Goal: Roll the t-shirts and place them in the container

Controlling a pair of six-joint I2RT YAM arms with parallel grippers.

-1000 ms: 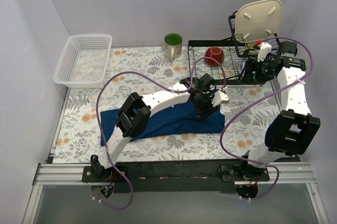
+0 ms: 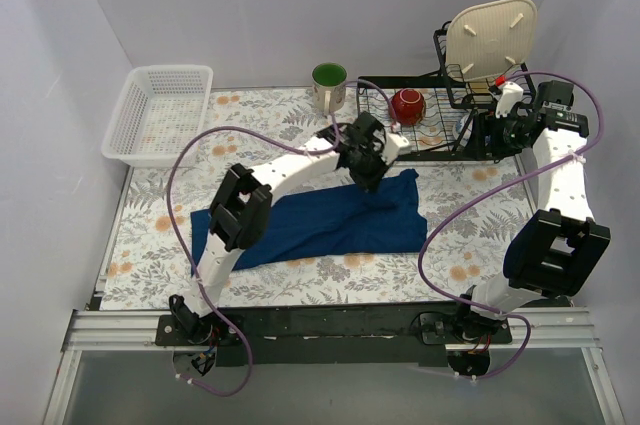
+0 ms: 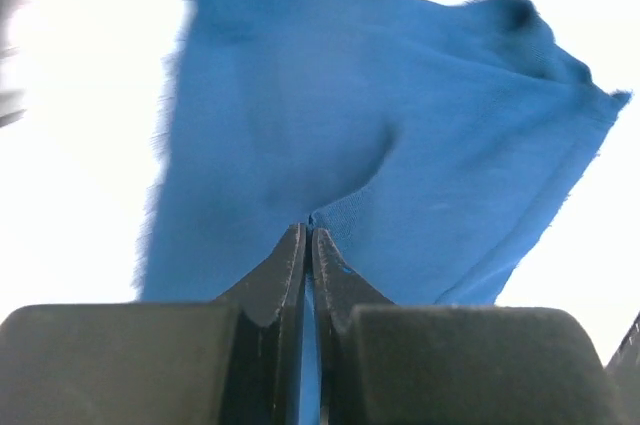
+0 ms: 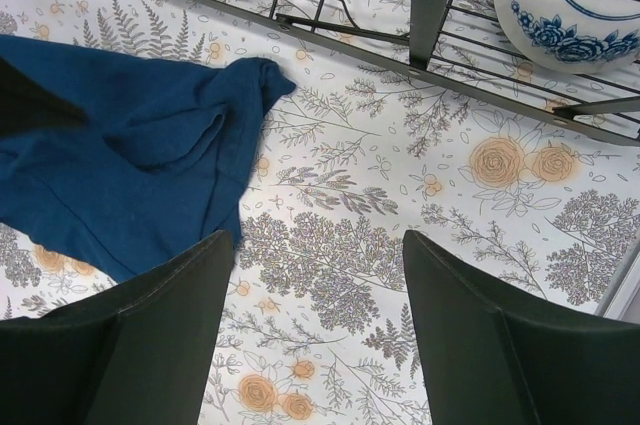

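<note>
A dark blue t-shirt (image 2: 280,235) lies spread across the middle of the table, with folds and a bunched corner at its right end (image 4: 255,85). My left gripper (image 2: 368,177) is over its upper right part; in the left wrist view the gripper is shut at a fold in the blue cloth, and I cannot tell whether cloth is between the tips. My right gripper hangs at the right by the dish rack, right of the shirt, part open with only the floral tabletop between its fingers.
A white basket (image 2: 158,75) stands back left, a green mug (image 2: 329,77) at the back. The dish rack (image 2: 400,153) holds a red bowl (image 2: 407,105), a board (image 2: 490,30) and a patterned bowl (image 4: 560,15). The right front of the table is clear.
My left arm has moved left and toward the back, away from the shirt's right end. My right arm shifted slightly right.
</note>
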